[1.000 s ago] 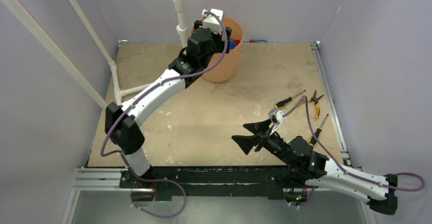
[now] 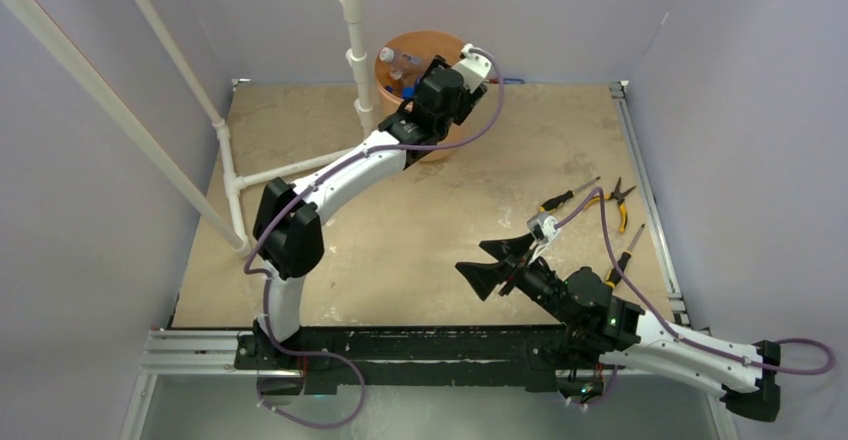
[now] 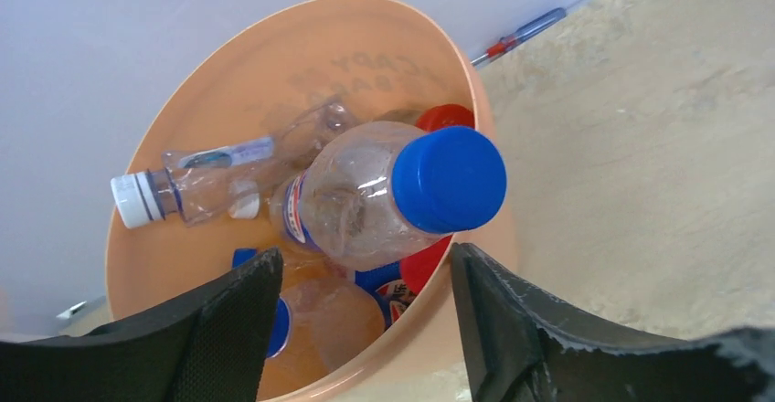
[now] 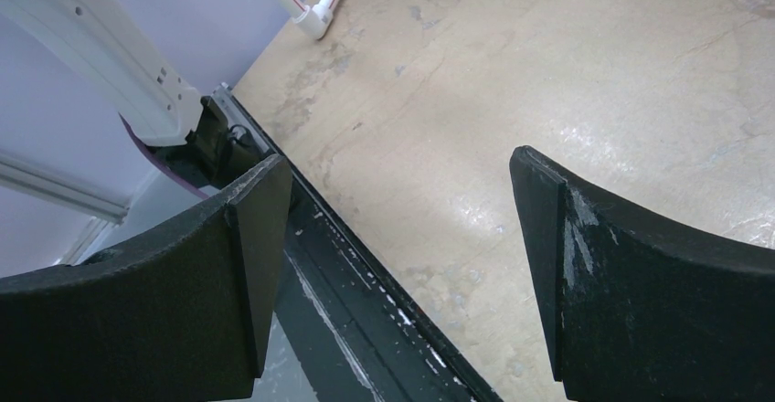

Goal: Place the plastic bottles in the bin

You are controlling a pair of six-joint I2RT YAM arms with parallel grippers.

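An orange bin at the back holds several plastic bottles: a clear one with a white cap, a larger one with a blue cap resting high by the rim, and others lower down. My left gripper is over the bin's near rim, part open, its fingers above the big blue-capped bottle with nothing seen clamped between them. My right gripper is open over the front of the table, with nothing between its fingers.
White pipes stand left of the bin. Screwdrivers and pliers lie at the right. The table's middle is clear. A pen lies behind the bin.
My left arm swung right over the bin during the last second. The right arm has stayed still.
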